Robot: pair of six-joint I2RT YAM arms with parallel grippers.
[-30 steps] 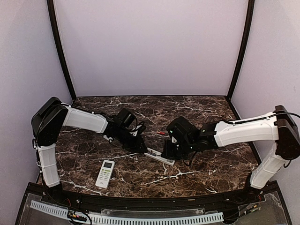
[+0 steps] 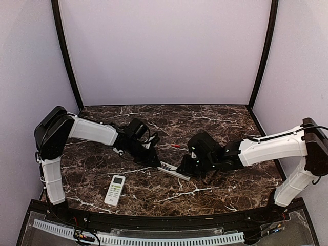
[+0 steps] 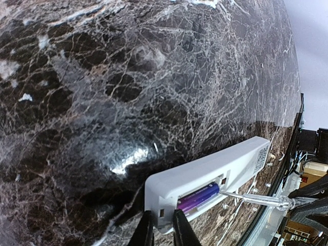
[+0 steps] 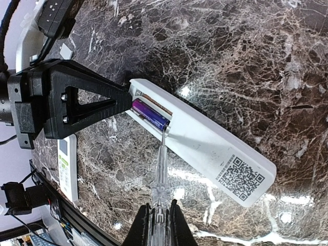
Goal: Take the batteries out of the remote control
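A white remote lies back-up with its compartment open, a purple battery inside; in the left wrist view the battery (image 3: 197, 197) shows too. My left gripper is shut on the remote's compartment end. My right gripper is shut on a clear-handled screwdriver (image 4: 160, 179), whose metal tip reaches the battery's end nearer the remote's QR code. In the top view both grippers meet over the remote at the centre.
A second white remote (image 2: 115, 189) lies keys-up at the front left. A small red object (image 2: 176, 145) lies behind the grippers. The marble table is otherwise largely clear.
The right arm and gripper have shifted slightly to the right in the top view. The left arm looks unmoved.
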